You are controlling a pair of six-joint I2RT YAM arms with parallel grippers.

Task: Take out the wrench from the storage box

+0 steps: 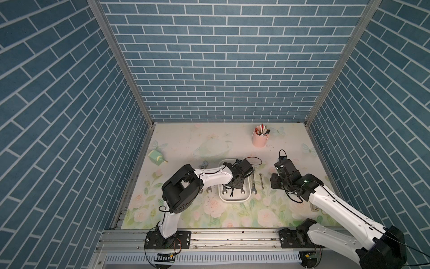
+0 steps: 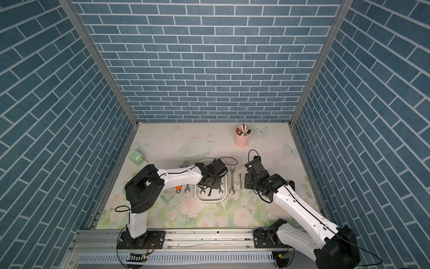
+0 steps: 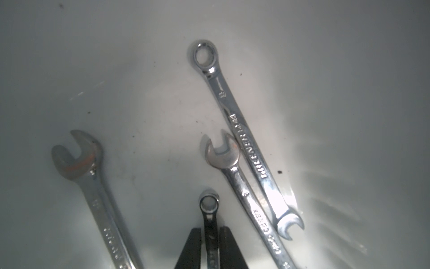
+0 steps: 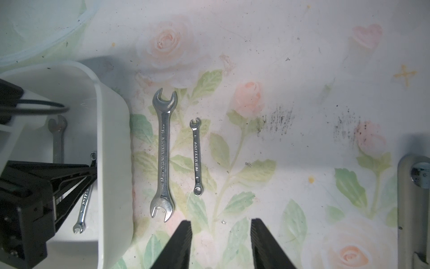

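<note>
In the left wrist view, a small dark wrench [image 3: 210, 233] lies in the white storage box [image 1: 234, 200], its ring end pointing away from me. My left gripper reaches into the box, partly open, with that wrench's handle in the narrow gap between its fingers. A sliver of space shows beside the handle, and no firm grip is visible. To the right, two silver wrenches, one open-ended [image 3: 257, 215] and one with its ring up [image 3: 239, 130], lie close together. Another open-ended wrench [image 3: 100, 197] is to the left. Over the table, my right gripper stands open and empty.
Outside the box, a large double-ended wrench [image 4: 164, 152] and a small wrench [image 4: 197, 157] lie on the table. Behind is a pink pen cup [image 1: 259, 139]; a green object [image 1: 156, 157] sits far left. Clear table lies right of the small wrench.
</note>
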